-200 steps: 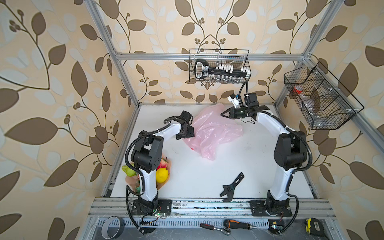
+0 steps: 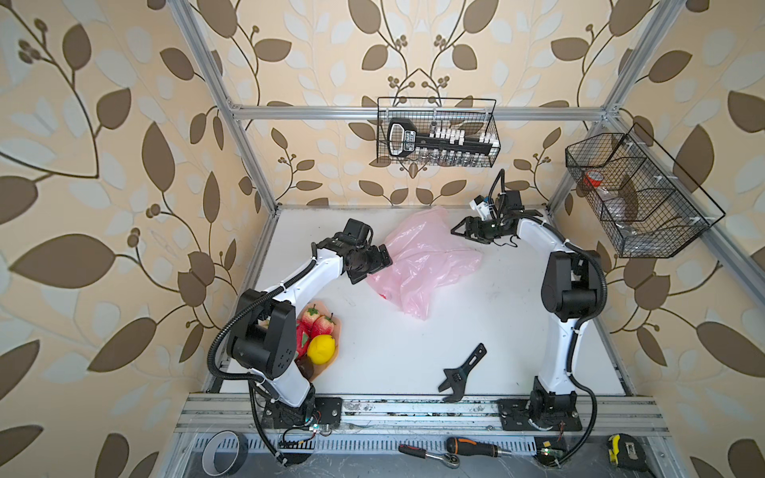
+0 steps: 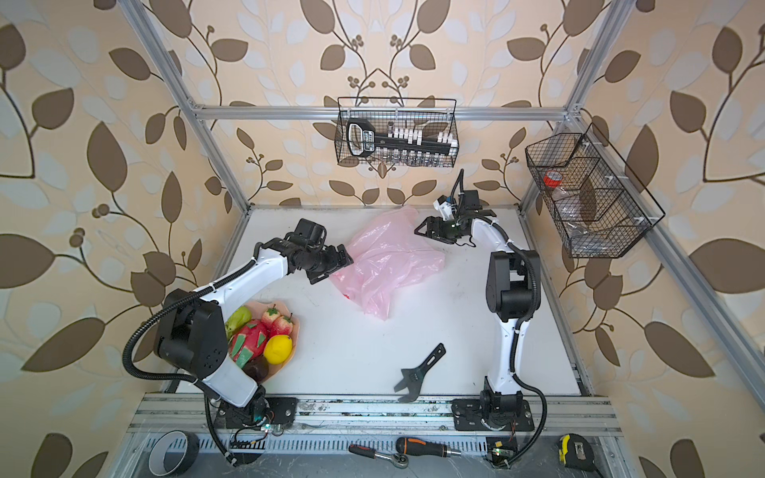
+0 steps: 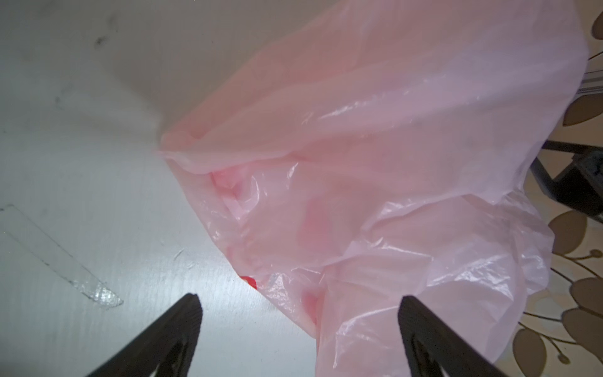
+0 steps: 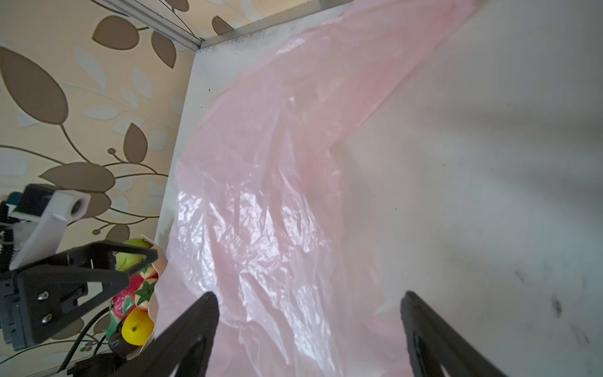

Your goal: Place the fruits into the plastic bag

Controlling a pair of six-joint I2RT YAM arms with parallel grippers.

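Note:
A crumpled pink plastic bag (image 2: 422, 259) lies spread over the middle and back of the table. At its left edge my left gripper (image 2: 374, 267) stands open; in the left wrist view the bag (image 4: 377, 207) shows beyond the parted fingers (image 4: 179, 339), not gripped. My right gripper (image 2: 463, 229) is open by the bag's back right side, nothing held between its fingers. The fruits sit together in a bowl at the front left: a yellow lemon (image 3: 278, 349), a red dragon fruit (image 3: 249, 338), strawberries (image 3: 279, 321), a green pear (image 3: 237, 320) and a dark fruit (image 3: 255, 368).
A black adjustable wrench (image 2: 462, 373) lies near the table's front edge. Wire baskets hang on the back wall (image 2: 436, 147) and on the right (image 2: 637, 195). Table surface between the wrench and the bag is clear, and so is the right side.
The left arm has swung out to the left, its elbow now over part of the fruit, while its gripper stays at the bag's left edge. My right gripper moved right.

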